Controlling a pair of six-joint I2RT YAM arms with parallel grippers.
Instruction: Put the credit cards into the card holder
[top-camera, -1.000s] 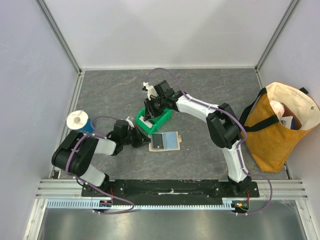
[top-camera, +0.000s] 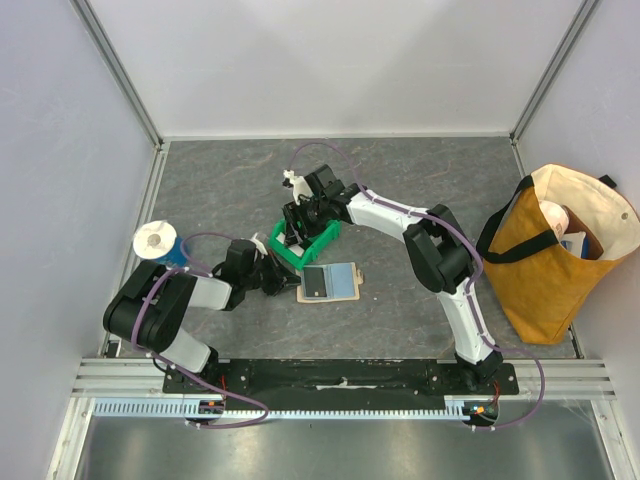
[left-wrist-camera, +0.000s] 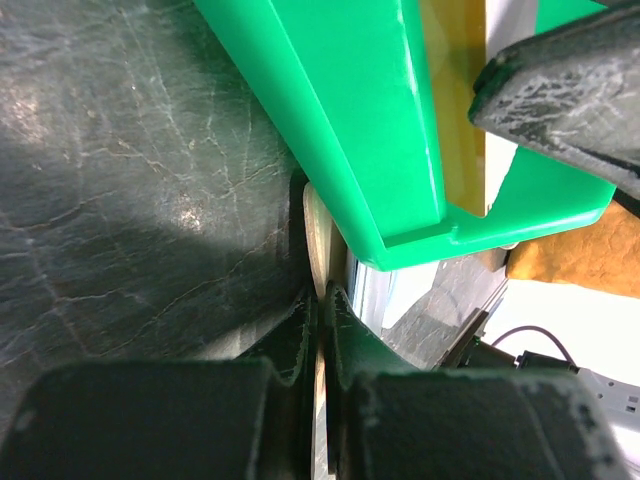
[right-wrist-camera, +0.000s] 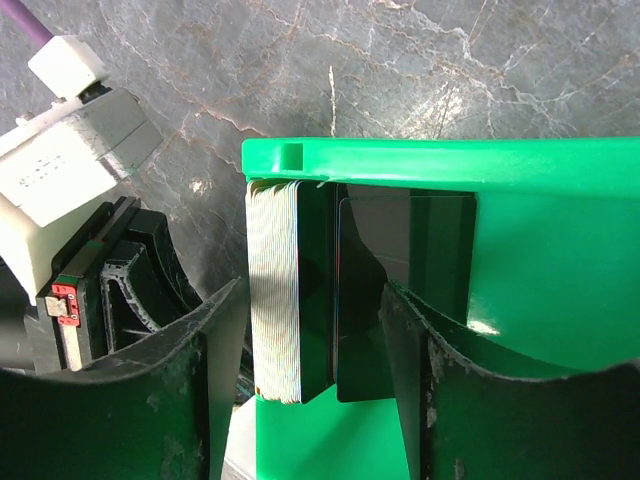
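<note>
My left gripper (top-camera: 285, 280) is shut on the edge of the card holder (top-camera: 340, 283), which lies open on the table, dark and light-blue halves showing; in the left wrist view its thin tan edge runs between the fingers. A green tray (top-camera: 323, 237) sits behind it. Inside the tray, in the right wrist view, are a stack of cards (right-wrist-camera: 274, 290) with pale edges and dark cards (right-wrist-camera: 360, 290). My right gripper is over them, part open, fingers either side of the pale-edged stack.
A blue-and-white roll (top-camera: 156, 240) stands at the left. A mustard bag (top-camera: 545, 290) fills the right side. The back of the table (top-camera: 420, 165) is clear.
My right gripper has shifted slightly down and left within the green tray in the top view. The left arm and card holder look unchanged.
</note>
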